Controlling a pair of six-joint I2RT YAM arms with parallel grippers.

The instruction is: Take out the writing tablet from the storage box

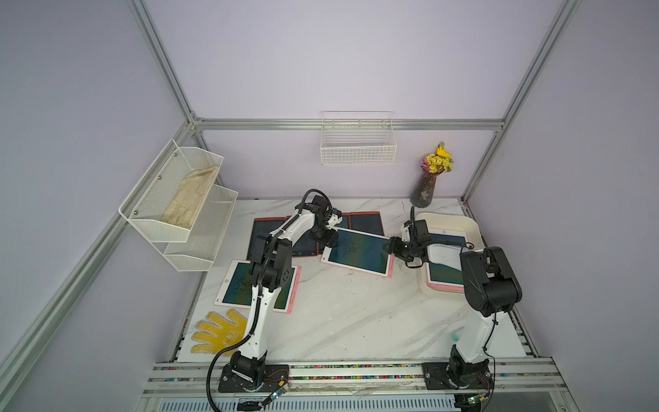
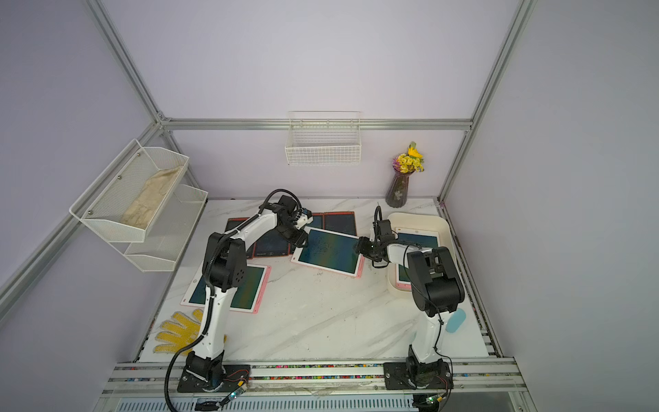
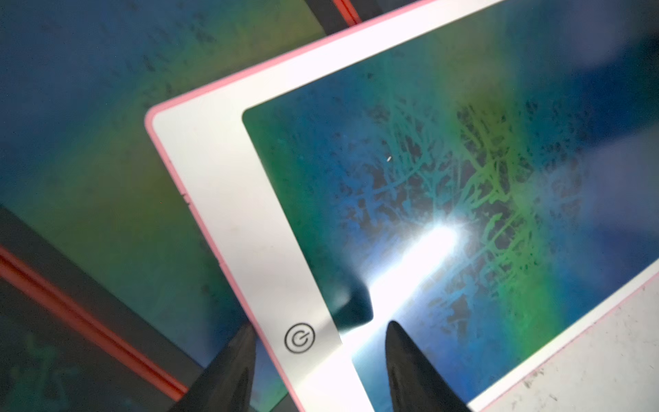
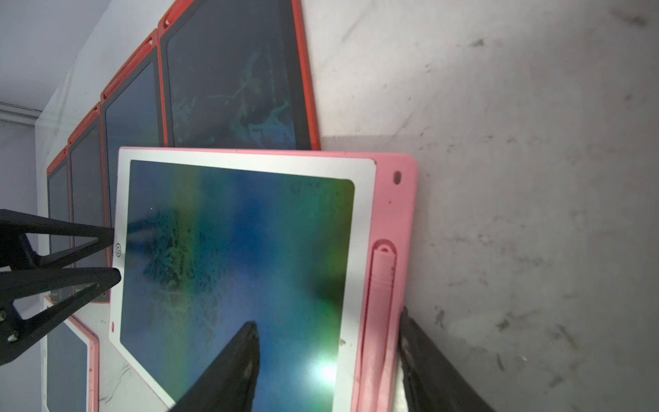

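A white-and-pink writing tablet (image 1: 357, 250) lies mid-table, overlapping red-framed dark tablets (image 4: 233, 75) behind it. My left gripper is part open at its left short edge, one finger by the white border, the other over the screen. My right gripper is part open across its right end, one finger at the pink outer edge with the stylus, the other over the screen. Another white-and-pink tablet sits in the cream storage box (image 1: 434, 219) at right, partly hidden by my right arm. A third tablet (image 2: 243, 295) lies front left.
A yellow glove (image 1: 219, 333) lies at the front left. A vase of flowers (image 2: 398, 189) stands at the back right. Wire shelves (image 1: 171, 206) hang on the left wall, a wire basket (image 1: 357, 144) on the back wall. The front middle of the table is clear.
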